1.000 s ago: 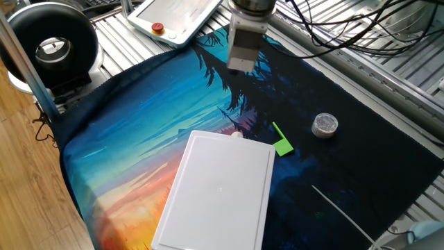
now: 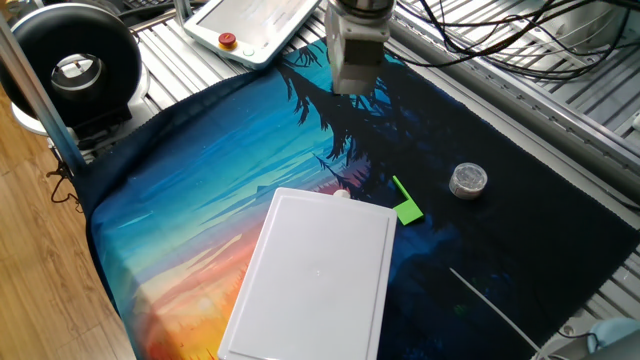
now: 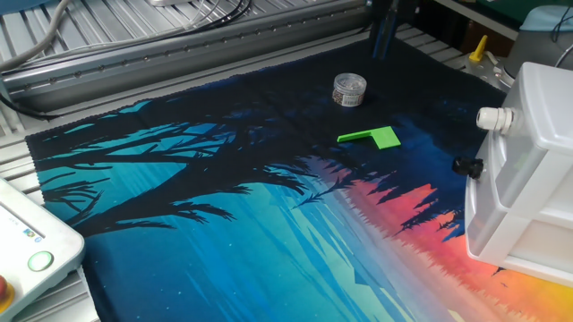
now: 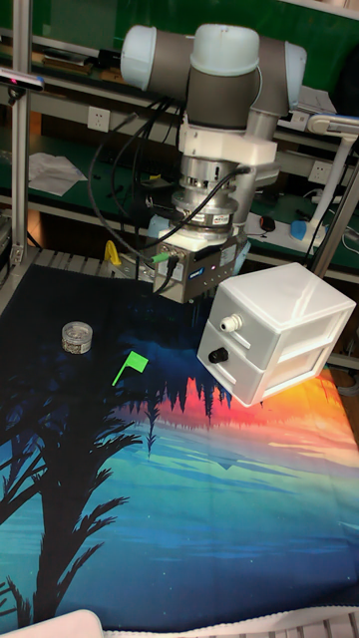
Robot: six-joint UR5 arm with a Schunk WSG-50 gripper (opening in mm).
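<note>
A green flag-shaped piece [image 2: 408, 211] lies flat on the printed cloth [image 2: 200, 190]. Beside it stands a small clear round jar [image 2: 468, 181] with a pale lid. The white drawer box [image 2: 312, 275] is seen from above here; exterior view 3 shows its two stacked drawers, with a white knob [image 4: 230, 322] and a black knob [image 4: 218, 356]. My gripper [image 4: 189, 281] hangs behind the box in that view, above the cloth's far edge and apart from everything on it. Its fingers cannot be made out, so open or shut does not show.
A teach pendant [image 2: 250, 28] with a red button rests at a cloth corner. Black cables [image 2: 500, 45] hang near the metal rail. A thin pale cable [image 2: 495, 308] crosses the dark cloth. Much of the cloth's blue part [image 3: 224, 259] is bare.
In exterior view 1 the grey end of my arm is now a little higher in the frame. The flag piece, jar and box have not moved.
</note>
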